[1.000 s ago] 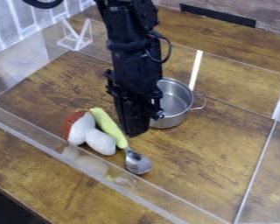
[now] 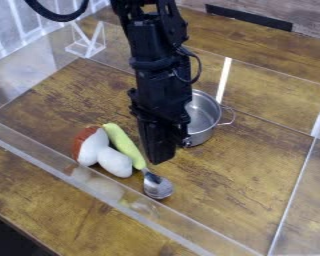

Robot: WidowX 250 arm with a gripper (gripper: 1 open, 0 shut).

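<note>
My black gripper (image 2: 162, 138) hangs pointing down over the middle of the wooden table, its fingers shut with nothing visible between them. Just left of and below it lies a long pale green object (image 2: 121, 141), with a metal spoon (image 2: 155, 186) below that. A red and white mushroom-like toy (image 2: 97, 149) lies left of the green object. A metal pot (image 2: 203, 120) with a wire handle stands behind the gripper to the right, partly hidden by it.
Clear low walls border the table (image 2: 250, 195) along the left, front and right. The table's right part and far left are free.
Over the last second my gripper has shifted slightly, a little to the right and downward in the view. The objects on the table have not visibly moved.
</note>
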